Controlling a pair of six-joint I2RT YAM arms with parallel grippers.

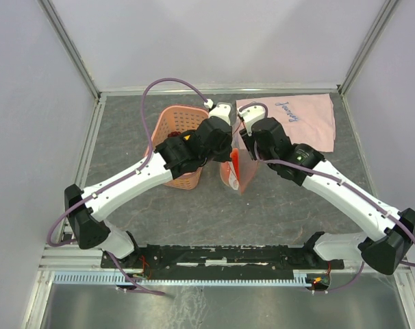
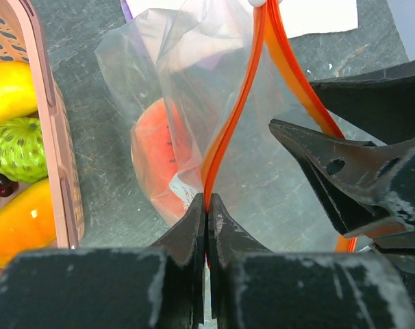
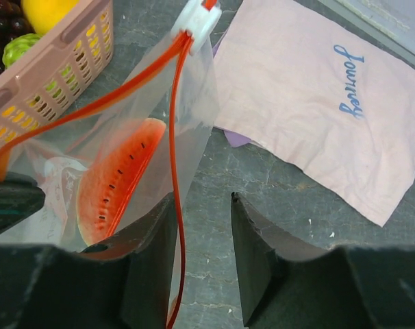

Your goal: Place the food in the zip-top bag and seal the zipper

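Note:
The clear zip bag (image 2: 146,75) stands at the middle with an orange zipper and white slider (image 3: 194,27); a watermelon slice (image 3: 115,178) lies inside. My left gripper is shut on the bag's zipper edge. My right gripper stands open at the bag's other side, the orange zipper strand crossing in front of its left finger. In the left wrist view its dark fingers reach beside the zipper.
A pink basket (image 2: 57,185) with fruit, including yellow pieces, a bumpy green fruit and dark grapes, sits left of the bag. A printed cloth (image 3: 317,89) lies at the back right. Bare table is clear at the front.

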